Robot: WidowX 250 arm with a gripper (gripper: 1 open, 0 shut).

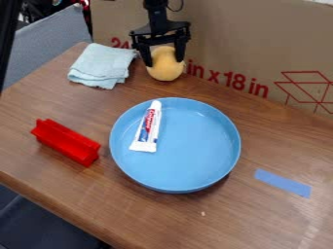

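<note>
At the back of the table, the black gripper (162,49) has its fingers down around a yellow rounded object (166,69), one on each side of its upper part; whether they press on it I cannot tell. A pale blue folded cloth (96,68) lies just left of it. In the middle, a blue plate (196,156) holds a toothpaste tube (147,127) lying on its left part. A red object (66,142) lies at the front left.
A cardboard box wall (260,49) stands along the back, behind the yellow object. A strip of blue tape (282,182) is on the wooden table at the right. The table's left edge borders a grey surface and a dark gap.
</note>
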